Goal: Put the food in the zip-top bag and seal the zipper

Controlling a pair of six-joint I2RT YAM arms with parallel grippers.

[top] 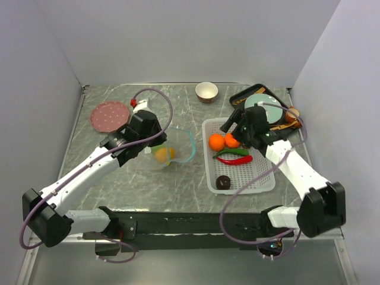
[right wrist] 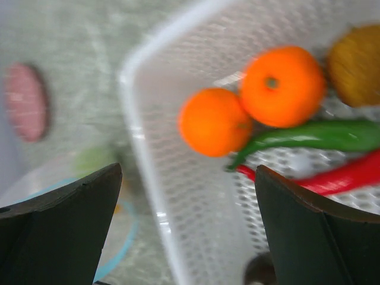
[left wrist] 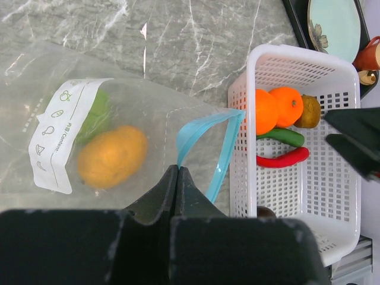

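The clear zip bag (left wrist: 47, 136) lies on the counter with a yellow food (left wrist: 113, 155) and something green (left wrist: 95, 113) inside, under the white label. My left gripper is shut at the bag's blue zipper (left wrist: 225, 154); whether film is between its tips is unclear. My right gripper stands open above the white basket (right wrist: 139, 142), which holds two oranges (right wrist: 282, 86), a brown round food (right wrist: 359, 65), a green pepper (right wrist: 314, 136), a red pepper (right wrist: 338, 178) and a dark round food (right wrist: 259, 270).
A pink plate (top: 109, 116) lies at back left, a white bowl (top: 206, 91) at the back. A black tray (top: 240, 98) with a green plate and an orange cup is at back right. The front counter is clear.
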